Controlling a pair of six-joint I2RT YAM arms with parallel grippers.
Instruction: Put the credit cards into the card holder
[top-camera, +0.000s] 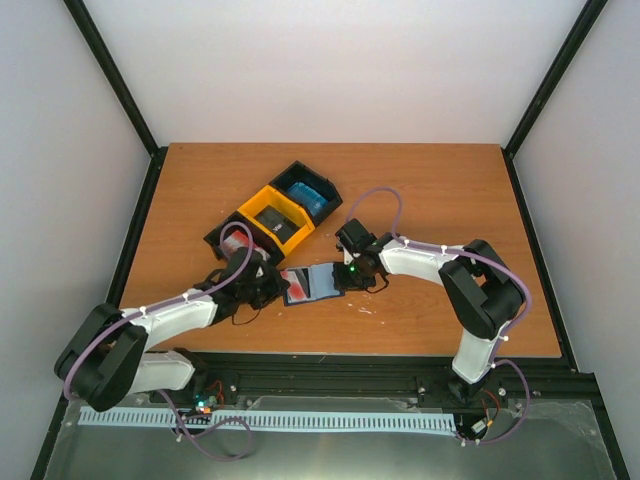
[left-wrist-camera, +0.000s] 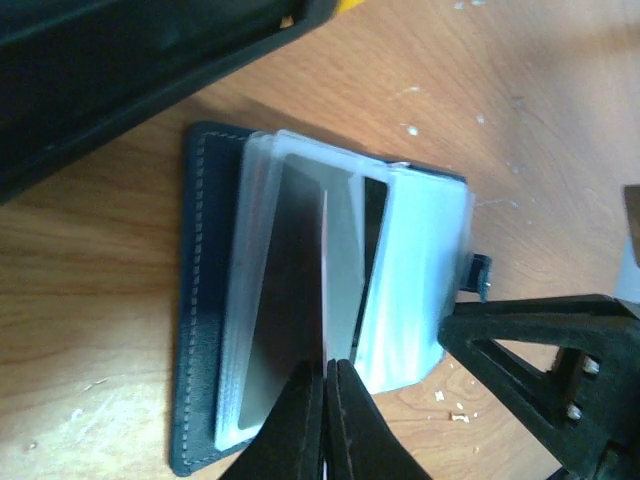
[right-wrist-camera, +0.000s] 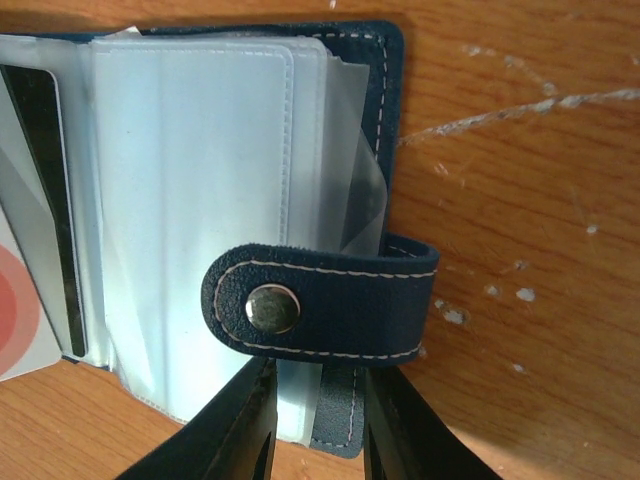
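The open card holder (top-camera: 320, 281) lies on the table between the grippers, its clear sleeves (right-wrist-camera: 190, 200) showing. In the left wrist view my left gripper is shut, pointing down over the holder's left sleeves, with a thin card edge (left-wrist-camera: 323, 270) upright at its tips; how it is held is unclear. A white-and-red card (right-wrist-camera: 15, 310) shows at the holder's left in the right wrist view. My right gripper is at the right cover by the snap strap (right-wrist-camera: 350, 305), part open; whether the cover's edge is between its fingers is unclear.
Behind the holder stand bins: a black one (top-camera: 330, 200) with blue cards, a yellow one (top-camera: 262, 200) with dark cards, and another black one (top-camera: 215, 235) with red cards. Bare table (top-camera: 450, 190) lies to the back right.
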